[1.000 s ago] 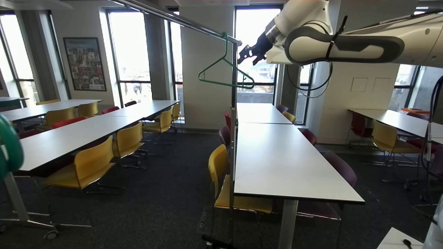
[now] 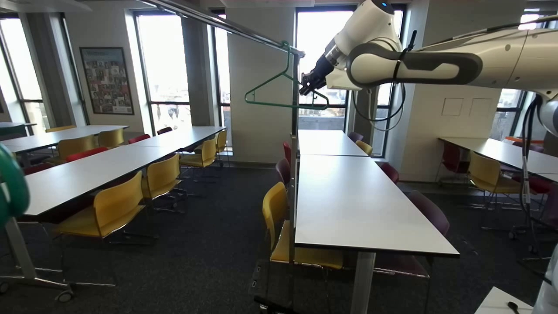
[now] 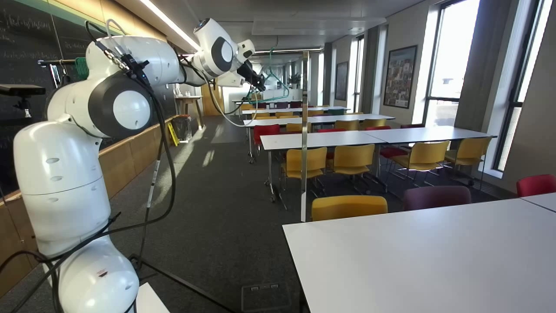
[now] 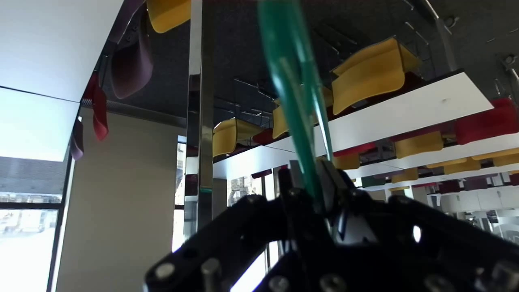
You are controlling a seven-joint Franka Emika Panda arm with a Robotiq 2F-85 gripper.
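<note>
A green hanger (image 2: 272, 104) hangs by its hook from the metal rail (image 2: 225, 22), close to the rail's end. My gripper (image 2: 302, 90), black and angled downward, reaches the hanger's right sloping arm. In the wrist view, the green hanger (image 4: 287, 87) runs down between the fingers of my gripper, which stand close together on either side of it. Whether both fingers press on the plastic cannot be made out. From the other side, my gripper (image 3: 259, 86) is seen beside the hanger (image 3: 272, 99), small and partly overlapped.
The rack's upright metal post (image 2: 294, 157) stands right by the hanger and shows close by in the wrist view. Below is a long white table (image 2: 361, 199) with chairs around it. A blurred green object (image 2: 11, 183) sits at the left edge.
My gripper has moved left and slightly down to the hanger's right side, and its fingers have drawn closer together. The hanger has swung or turned a little, its right end now further right.
</note>
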